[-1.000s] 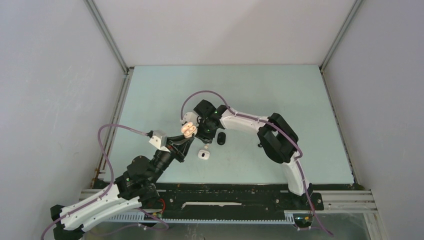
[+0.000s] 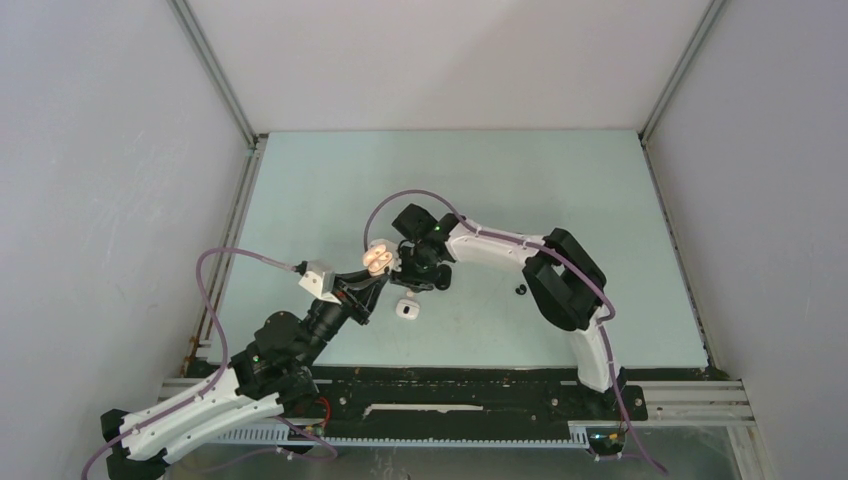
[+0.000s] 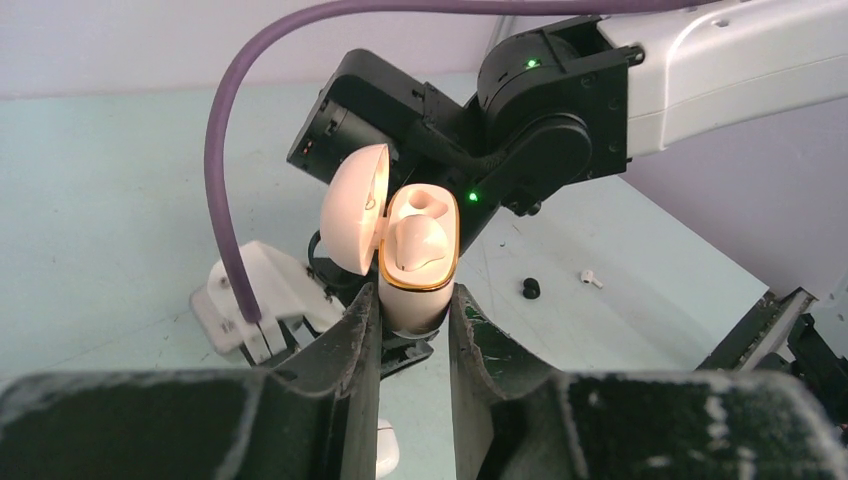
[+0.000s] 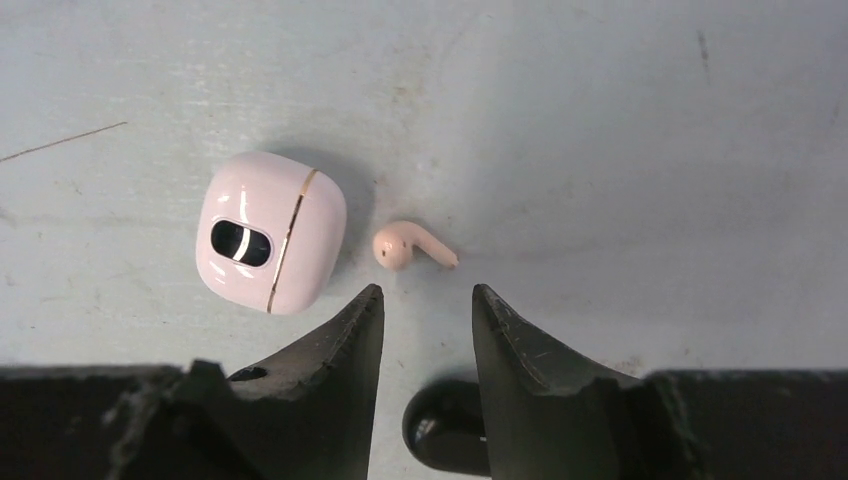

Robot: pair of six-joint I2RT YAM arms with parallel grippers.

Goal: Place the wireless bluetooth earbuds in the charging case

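In the left wrist view, my left gripper is shut on the base of a pale charging case [image 3: 402,328] with an orange rim. Its lid [image 3: 352,210] stands open to the left. The far slot looks hollow, while a rounded shape fills the near one; whether that is an earbud I cannot tell. A pale pink earbud [image 4: 398,245] lies on the table in the right wrist view. Just short of it in that picture, my right gripper is open, its fingers apart with nothing between them.
Left of the earbud lies a closed pink case [image 4: 250,245]. A black case [image 4: 445,425] sits partly behind the right fingers. Farther right on the table are a small black item [image 3: 531,288] and a white earbud [image 3: 590,278]. The back of the table [image 2: 450,160] is clear.
My right gripper came rightward over the black case. The left arm and its case stay put.
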